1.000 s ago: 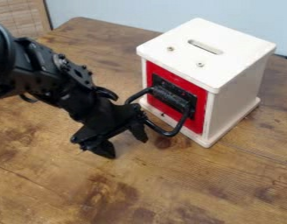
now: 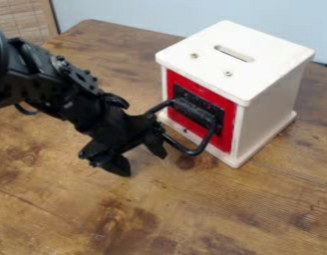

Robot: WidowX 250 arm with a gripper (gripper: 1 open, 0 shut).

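Note:
A white wooden box (image 2: 266,115) with a slotted top and two screws stands on the table, its red front panel (image 2: 229,120) facing left. A black latch plate with a loop handle (image 2: 194,150) is mounted on that panel. My black gripper (image 2: 135,157) hangs low at the left of the box, beside the handle, fingers pointing down toward the tabletop. Its fingers look apart with nothing visible between them; whether the arm touches the handle is unclear.
The wooden table (image 2: 193,214) is clear in front and to the right. A woven panel (image 2: 13,25) is at the back left, a pale wall behind.
My gripper has shifted very slightly up; the box and handle look the same.

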